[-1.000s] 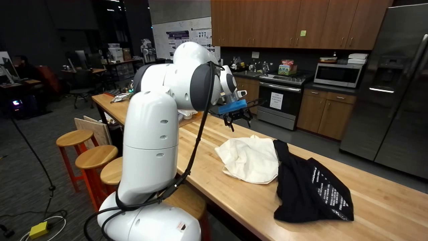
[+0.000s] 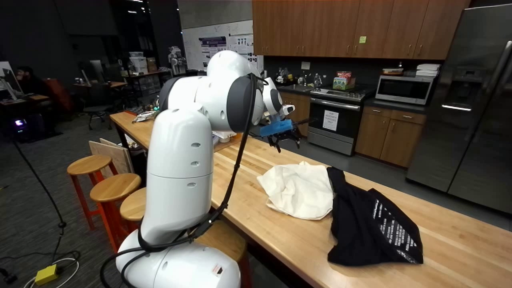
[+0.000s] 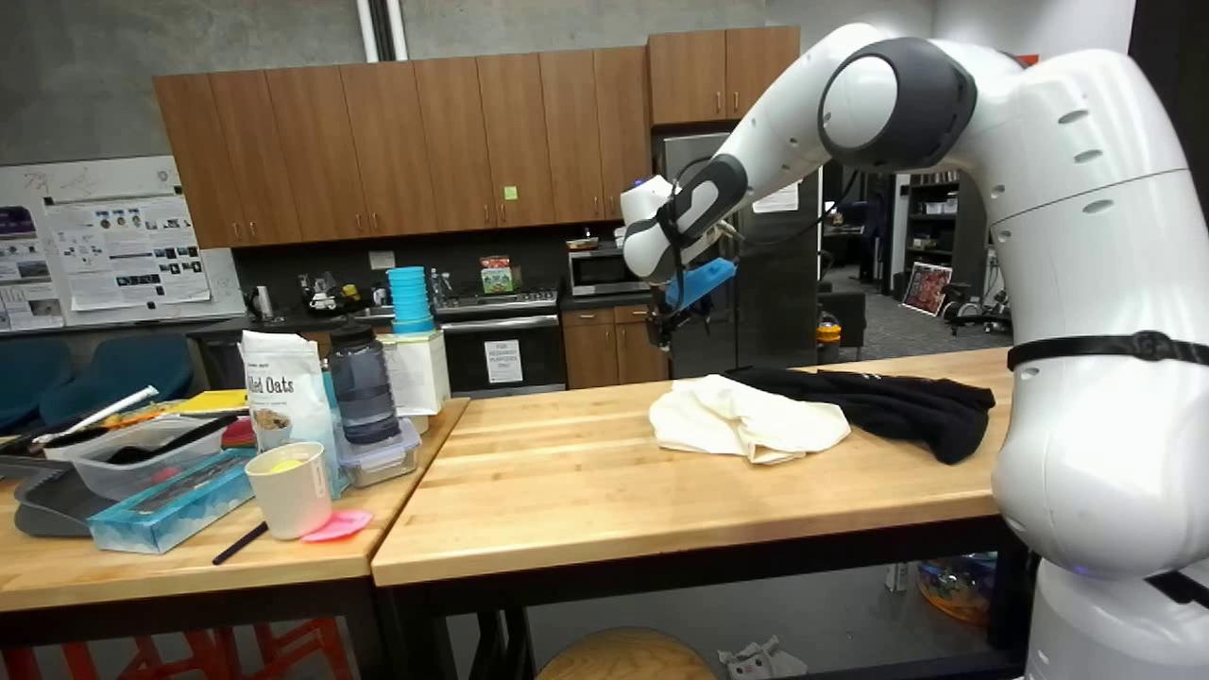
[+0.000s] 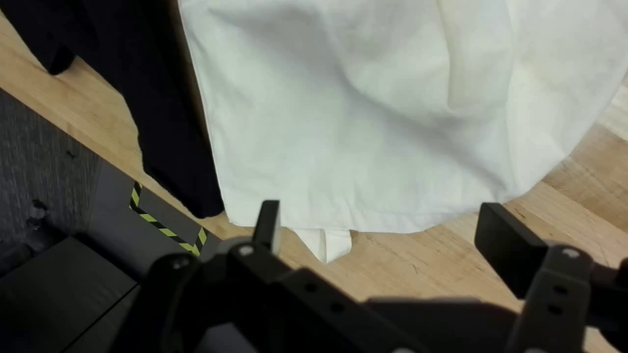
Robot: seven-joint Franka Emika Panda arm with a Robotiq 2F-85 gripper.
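Note:
A crumpled white cloth [image 2: 300, 189] lies on the wooden table, with a small loop of fabric poking out from its edge in the wrist view. Right beside it is a black garment [image 2: 374, 225] bearing white print. My gripper is open, its two dark fingers wide apart, and nothing is held between them. In exterior view 2 the gripper [image 3: 680, 329] hangs above the far side of the table, clear of the white cloth [image 3: 748, 419]. From the wrist, the cloth's edge and loop appear between and beyond the fingertips.
The table [image 3: 533, 476] is bare to the left of the cloth in exterior view 2. On the adjoining table stand a white cup [image 3: 290, 493], an oats bag [image 3: 289, 397] and a dark bottle [image 3: 363, 385]. Stools [image 2: 115, 187] line the table's near side.
My gripper has shifted and turned slightly near the same spot above the table. The white cloth and black garment lie as they did.

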